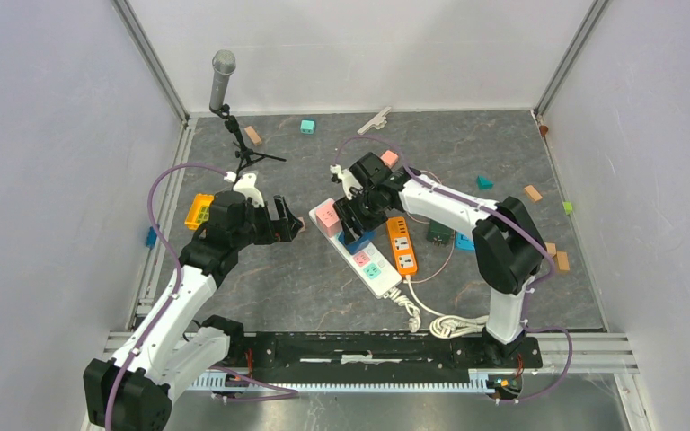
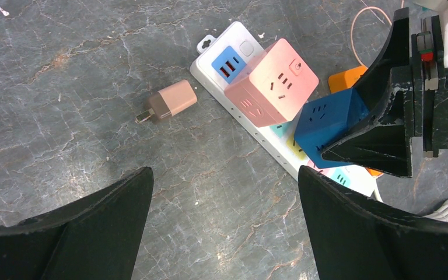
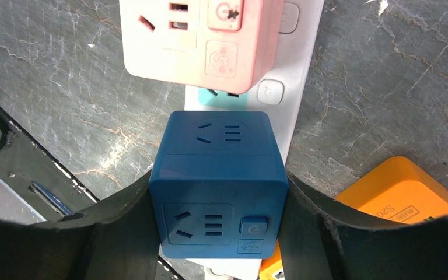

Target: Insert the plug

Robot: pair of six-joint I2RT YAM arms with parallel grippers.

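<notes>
A blue cube plug point(image 3: 219, 175) is held between the fingers of my right gripper point(image 1: 356, 229), over the white power strip point(image 1: 373, 269). A pink cube plug point(image 2: 271, 81) sits on that strip beside it, near the end with USB ports. Whether the blue cube is seated in a socket is hidden. My left gripper stands open, left of the strip, with nothing between its fingers. A small pink charger point(image 2: 169, 100) lies on the table in front of it, its prongs visible.
An orange power strip point(image 1: 400, 241), coiled white cables point(image 1: 454, 325), a dark green block point(image 1: 439, 232) and a blue one are to the right. A microphone stand point(image 1: 238, 139) and yellow tray point(image 1: 199, 206) are at left. Bare table lies below the left gripper.
</notes>
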